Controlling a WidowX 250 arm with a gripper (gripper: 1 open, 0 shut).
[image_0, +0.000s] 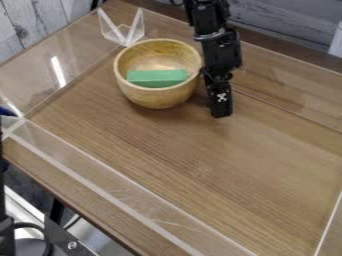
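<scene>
A round wooden bowl (156, 95) sits on the upper left of the wooden table. A green block (158, 77) lies inside it. My black gripper (218, 103) comes down from the top of the view to just right of the bowl, low near the table. Its fingers are too small and dark to read, and I cannot tell whether it touches the bowl.
A clear folded plastic piece (122, 30) stands behind the bowl at upper left. The table (214, 180) is bare in front and to the right. Black cables and hardware sit at the lower left edge.
</scene>
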